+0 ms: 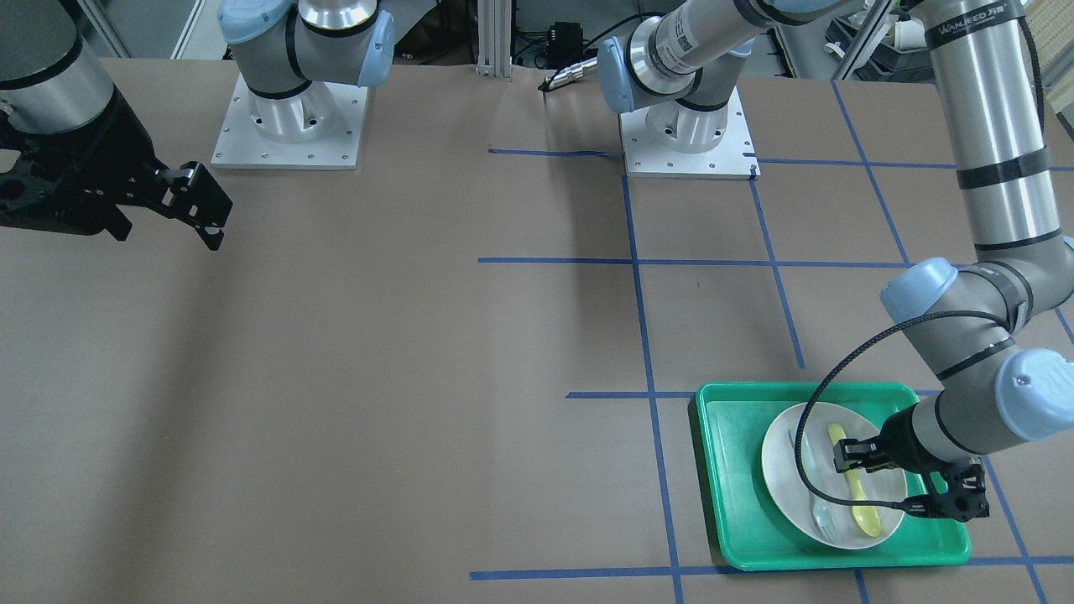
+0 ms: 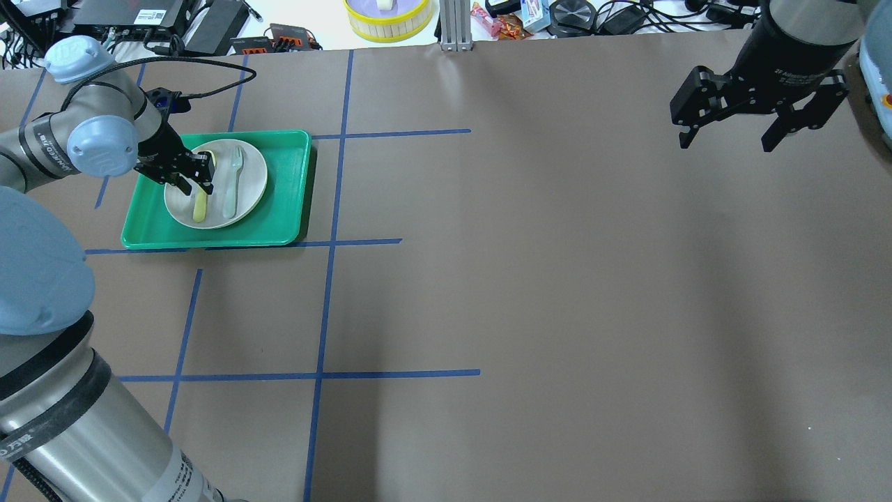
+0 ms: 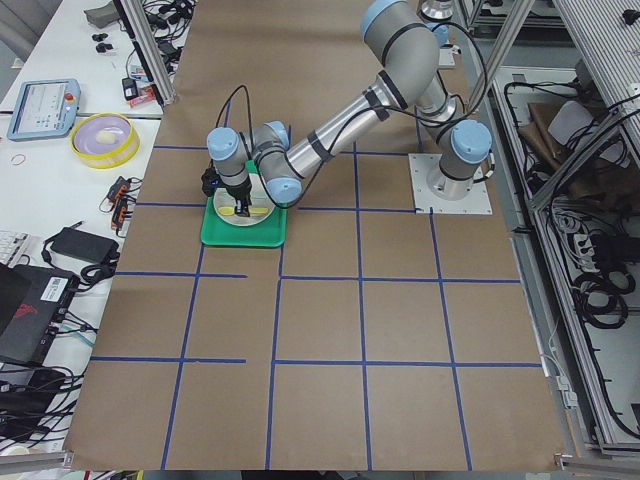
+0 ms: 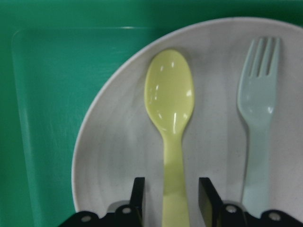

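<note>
My gripper hangs low over a white plate (image 4: 109,146), its two fingers open on either side of the yellow spoon's handle; the yellow spoon (image 4: 168,90) lies bowl-up on the plate. A pale blue-green fork (image 4: 258,104) lies parallel to it, to the right in the wrist view. The plate rests in a green tray (image 1: 730,483), at the lower right of the front view and at the left of the top view. Whether the fingertips touch the plate is unclear.
A second arm's black end (image 2: 752,96) hovers at the opposite side. Other arm bases stand at the table's back in the front view. The middle of the taped table (image 2: 543,276) is clear. Cluttered white side tables (image 3: 50,180) border it.
</note>
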